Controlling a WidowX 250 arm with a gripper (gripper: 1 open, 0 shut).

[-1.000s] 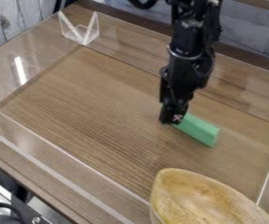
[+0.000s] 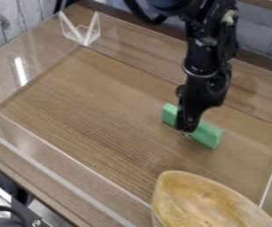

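Note:
A green rectangular block lies on the wooden table at the right of centre. My black gripper reaches down from the top of the view to the middle of the block, its fingertips at or over that part. Whether the fingers hold the block cannot be told.
A yellow bowl-like object sits at the bottom right near the edge. A clear acrylic V-shaped stand is at the back left. The left and middle of the wooden table are clear.
The gripper has come down and slightly right from above the block's left end onto it, after shifting in position over the past second. The block looks unmoved.

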